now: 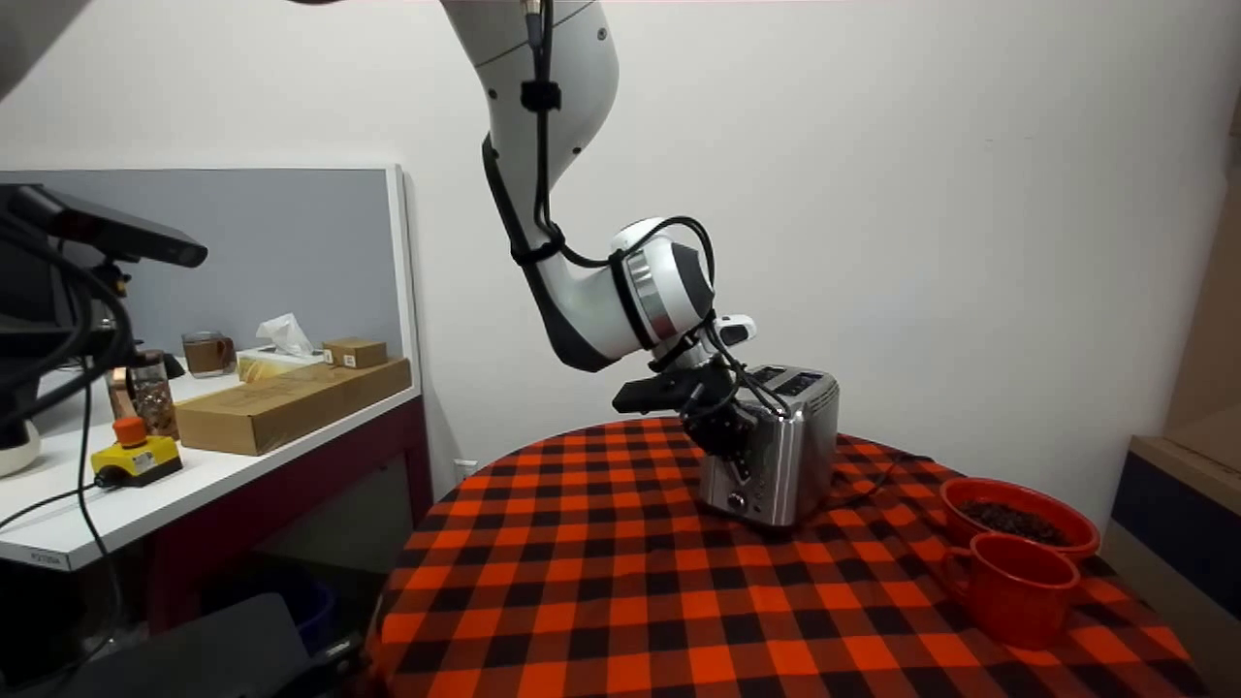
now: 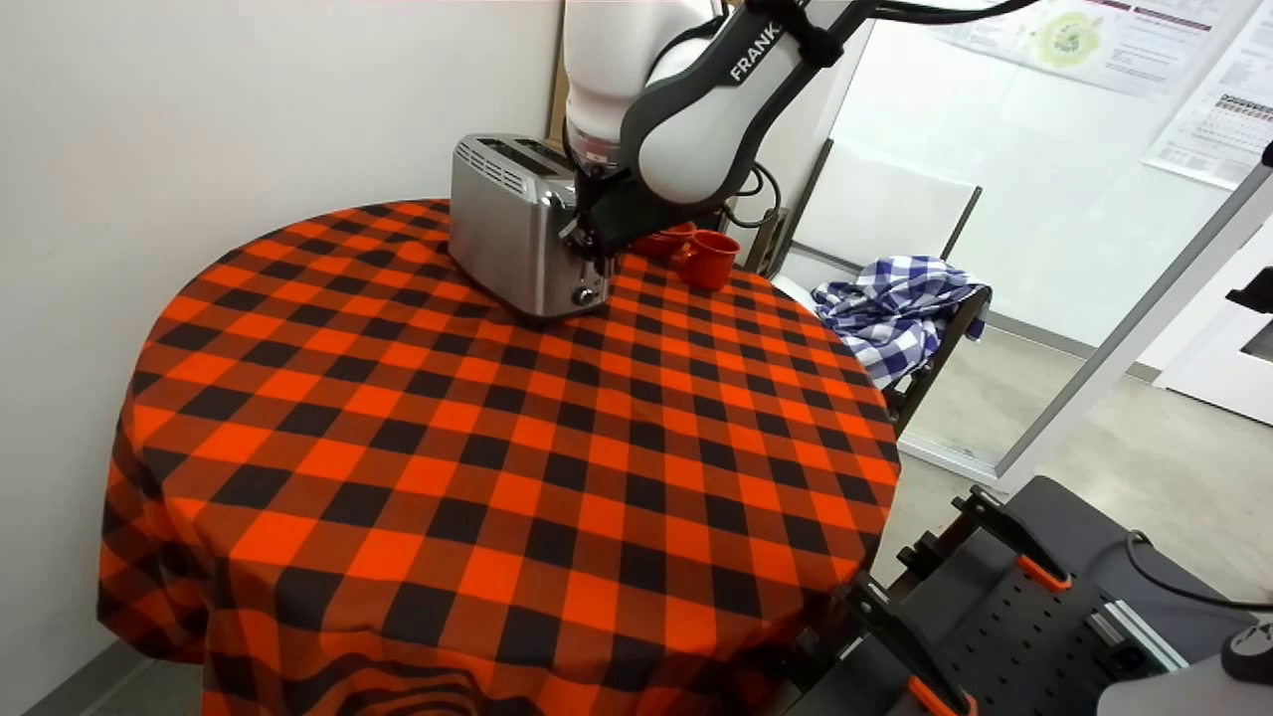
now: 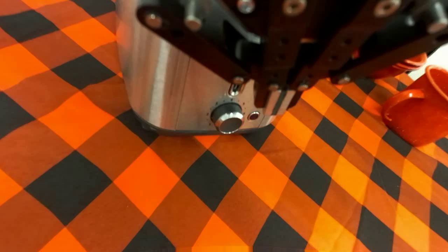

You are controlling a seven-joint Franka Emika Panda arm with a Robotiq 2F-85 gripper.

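A silver two-slot toaster (image 1: 803, 448) stands upright on the checked tablecloth. My gripper is shut and points down in front of the toaster's control end, a little above the round knob (image 3: 228, 118). Nothing shows between its fingers. In exterior view 2 the gripper (image 2: 581, 245) overlaps the upper part of that end; whether it touches the lever there cannot be told, as the gripper covers it. The slots (image 1: 799, 383) look empty from here.
A red mug (image 1: 1018, 587) and a red bowl (image 1: 1018, 518) of dark bits stand at the table's right side. The toaster's cord (image 1: 873, 489) runs behind it. The tablecloth (image 2: 477, 477) in front is clear.
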